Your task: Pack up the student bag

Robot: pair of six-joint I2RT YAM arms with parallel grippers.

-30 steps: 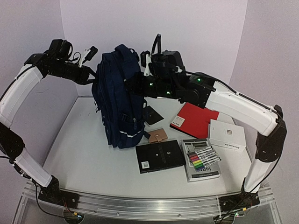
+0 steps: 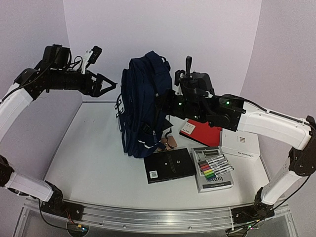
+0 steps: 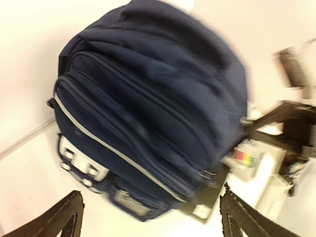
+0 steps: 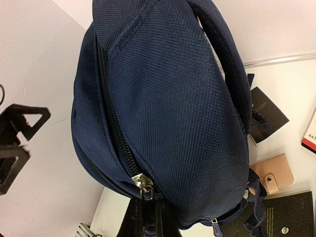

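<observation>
A navy backpack [image 2: 143, 98] stands upright at the back middle of the table, filling much of both wrist views. My right gripper [image 2: 165, 102] is at the bag's right side. In the right wrist view its fingers are together on the metal zipper pull [image 4: 143, 183], at the lower end of a side zip. To the left of the bag, my left gripper [image 2: 109, 86] is open and clear of the fabric; in its wrist view the bag shows beyond its fingers. The zip's line looks closed above the pull; the bag's inside is not visible.
Right of the bag lie a black notebook [image 2: 169, 165], a tan wallet [image 4: 271, 173], a calculator box [image 2: 213, 183] with several markers [image 2: 216, 167] on it, a red folder [image 2: 201, 132] and a white box [image 2: 240, 143]. The table's left side is clear.
The backpack's top has moved right along with my right gripper, and the bag now covers part of the wallet. My left gripper has come away from the bag and opened.
</observation>
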